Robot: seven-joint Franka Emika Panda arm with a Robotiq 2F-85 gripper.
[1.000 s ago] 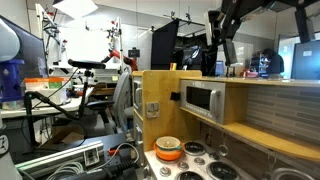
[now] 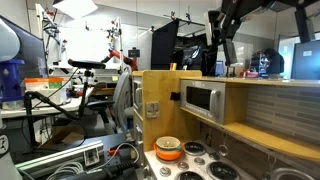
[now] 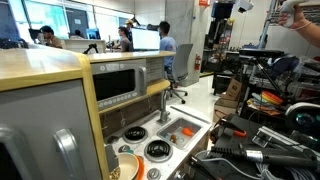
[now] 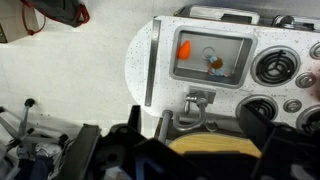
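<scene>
High above the toy kitchen counter hangs my gripper, seen in the wrist view with its two dark fingers wide apart and only the counter showing between them. Below it in that view lies the grey sink [image 4: 177,71]. It holds a small orange item [image 4: 184,49] and a little brown and blue object [image 4: 215,64]. The orange item [image 3: 187,131] also shows in exterior view 2. A pale bowl [image 2: 166,141] appears to rest in an orange pot [image 2: 170,155] at the counter's left end in exterior view 1.
Several stove burners [image 4: 275,66] and knobs lie beside the sink. The faucet [image 4: 200,97] rises at its edge. A microwave [image 2: 203,98] fills part of the wooden shelf [image 2: 255,130] over the counter. White counter [image 4: 139,62] beyond the sink is bare.
</scene>
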